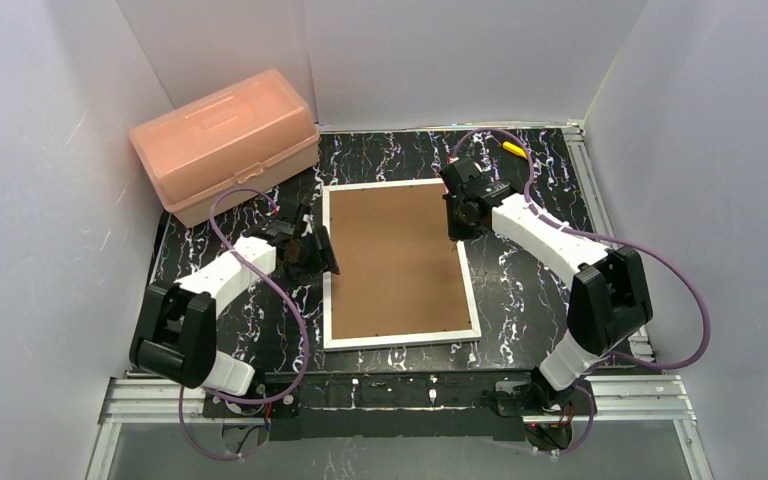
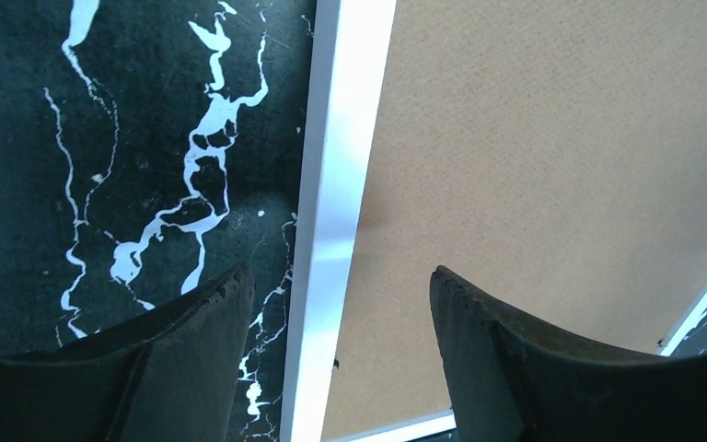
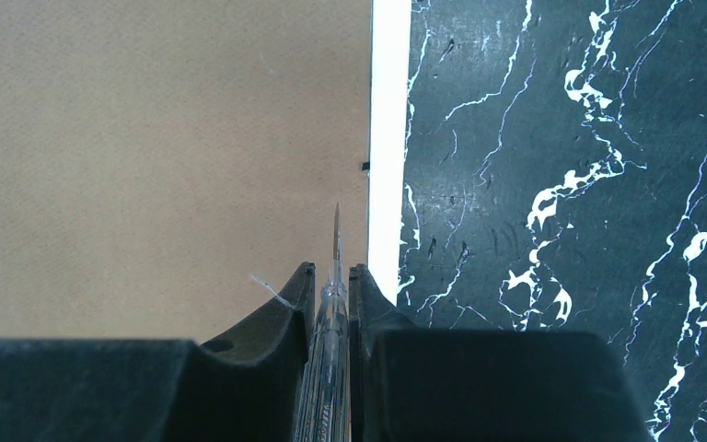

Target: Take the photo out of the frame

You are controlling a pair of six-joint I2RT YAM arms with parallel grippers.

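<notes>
The picture frame lies back-up on the dark marbled table, its white border around a brown backing board. Small dark tabs sit along the board's edge; no photo shows. Over the left border, my left gripper is open, one finger above the table side and the other above the board, with no visible grip on the border. My right gripper is shut on a thin pointed tool with a clear handle. The tool's tip appears over the board near the right border, below a tab; contact cannot be made out.
A closed pink box stands at the back left. Some small yellow object lies at the back right. Bare table surrounds the frame on its right side, and grey walls enclose the workspace.
</notes>
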